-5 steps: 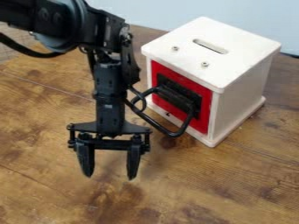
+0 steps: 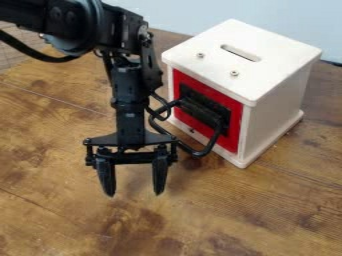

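Observation:
My black gripper (image 2: 132, 182) hangs open above the wooden table (image 2: 94, 225), left of and in front of a white wooden box (image 2: 274, 105), with nothing between its fingers. The box has a slot and screws on top and a red front panel (image 2: 230, 136) with a black fitting on it. A black handle loops out from that panel beside the arm, partly hiding it.
The table is clear in the foreground and to the left. A pale wall (image 2: 314, 20) stands behind the box at the back.
My gripper has shifted slightly right and a little upward compared with a second ago. The box has not moved.

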